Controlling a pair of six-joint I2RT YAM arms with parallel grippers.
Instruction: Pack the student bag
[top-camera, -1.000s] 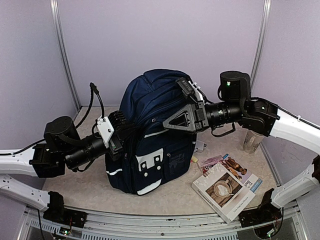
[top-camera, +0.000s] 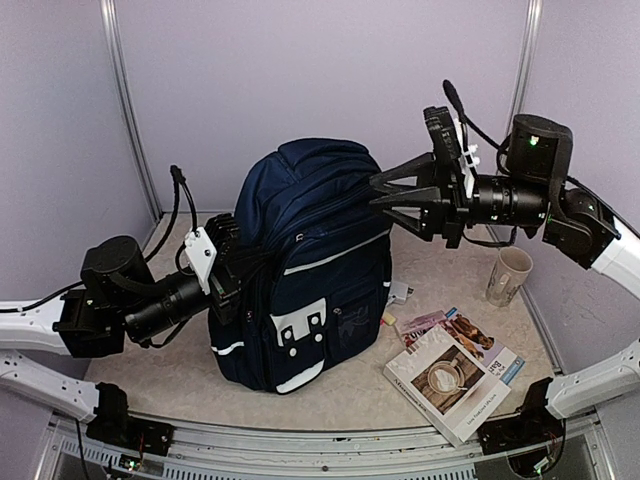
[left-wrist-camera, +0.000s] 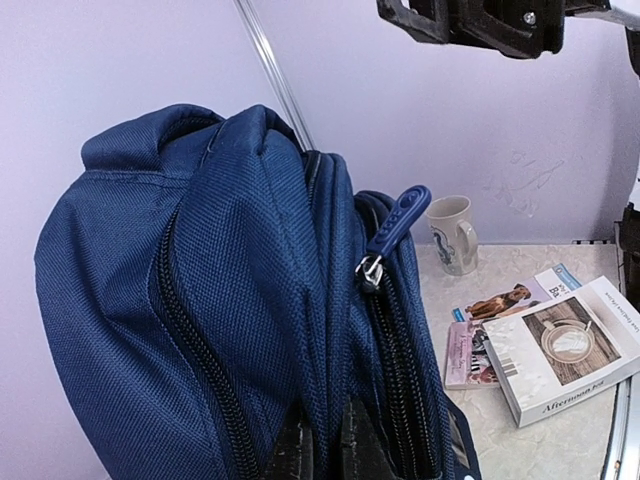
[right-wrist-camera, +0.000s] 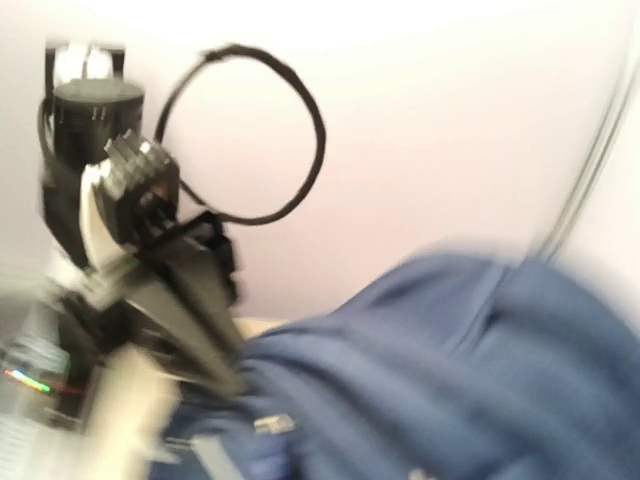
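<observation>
A dark blue backpack (top-camera: 335, 270) with white trim stands upright in the middle of the table. At its left side my left gripper (top-camera: 250, 268) is shut on a fold of the bag's fabric (left-wrist-camera: 320, 300), beside a zipper with a blue pull (left-wrist-camera: 400, 222). My right gripper (top-camera: 378, 197) is part open at the bag's upper right, and nothing shows between its fingers. The right wrist view is blurred; in it the backpack (right-wrist-camera: 450, 370) fills the lower right, with the left gripper against it.
A white book (top-camera: 447, 382) with a coffee cup cover and thinner booklets (top-camera: 465, 333) lie on the right of the table. Behind them stands a mug (top-camera: 509, 276). Small items (top-camera: 399, 293) sit close to the bag's right side.
My right gripper has moved up and to the right, away from the bag's front, and its fingers have spread. The left gripper and the bag have shifted only very slightly.
</observation>
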